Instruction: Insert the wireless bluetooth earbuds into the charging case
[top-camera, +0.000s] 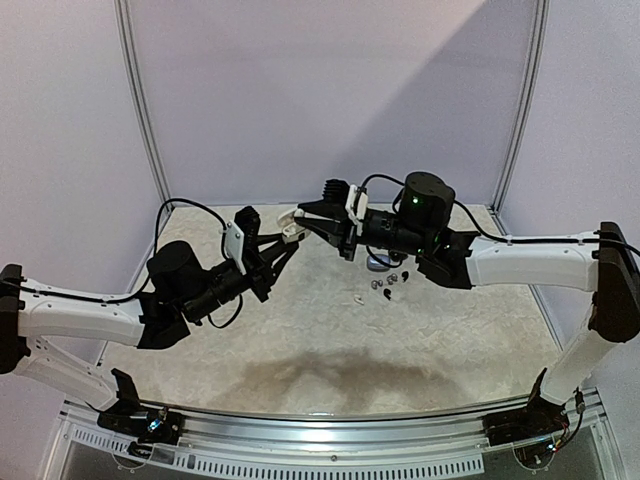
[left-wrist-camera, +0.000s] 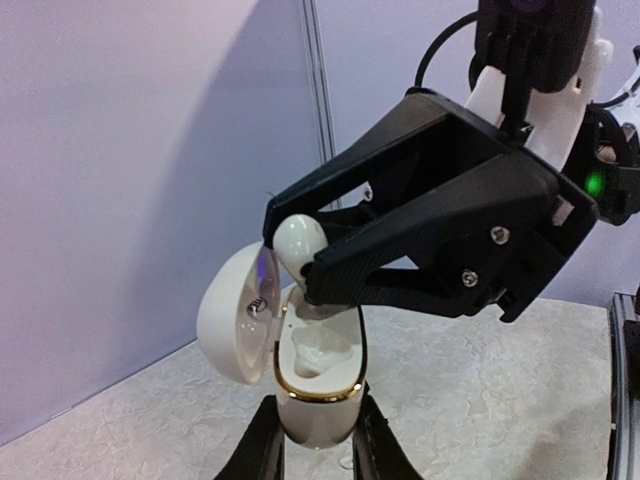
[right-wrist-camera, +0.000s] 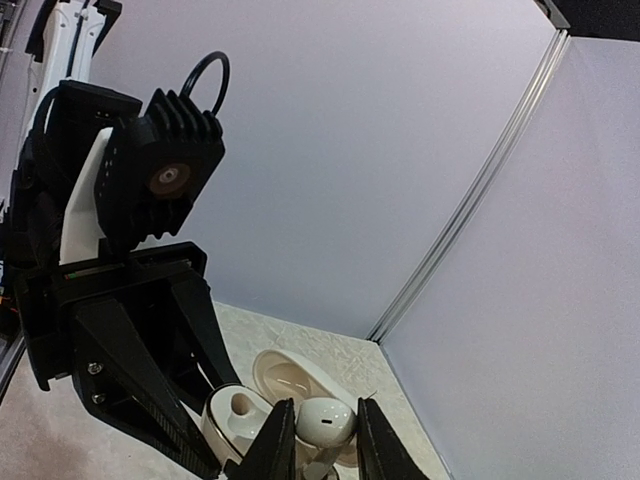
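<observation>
The white charging case (left-wrist-camera: 320, 385) is held upright, lid (left-wrist-camera: 232, 310) open, with my left gripper shut on its lower body. A white earbud (left-wrist-camera: 300, 243) stands at the case's far slot, its stem pointing down toward it; how deep the stem sits is hidden. Both fingers of my right gripper flank the rounded head of that earbud (right-wrist-camera: 326, 420), close against its sides; whether they grip it or have loosened cannot be told. The near slot of the case looks empty. On the table lies a small white piece (top-camera: 360, 299), likely the other earbud.
Several small dark and grey earbuds (top-camera: 388, 294) lie right of centre on the table (top-camera: 300, 340), near a bluish-grey case (top-camera: 378, 262). The two grippers meet above the table's back half, very close together. The front of the table is clear.
</observation>
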